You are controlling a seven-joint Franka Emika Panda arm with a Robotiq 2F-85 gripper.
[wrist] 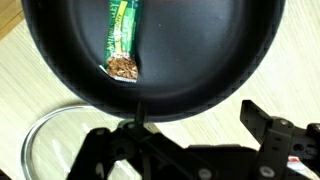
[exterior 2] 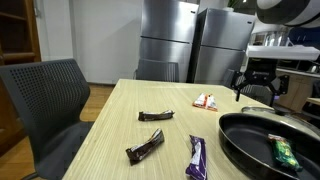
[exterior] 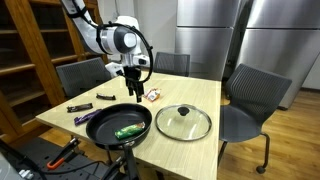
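A green snack bar packet (wrist: 123,38) lies flat inside the black pan (wrist: 190,108), which stands at the near part of the table. My gripper (exterior: 125,89) hangs above the pan's far rim, its fingers wide apart. In the wrist view the gripper has one finger at each side and nothing between them. The same packet (exterior 2: 284,153) and pan (exterior 2: 240,133) show at the right in exterior view 2.
A glass lid (exterior: 183,122) rests right of the pan. Left of it lie a purple packet (exterior: 88,117) and dark packets (exterior 2: 146,146). A red-and-white packet (exterior 2: 204,102) sits farther back. Chairs (exterior: 252,106) surround the table; its far part is clear.
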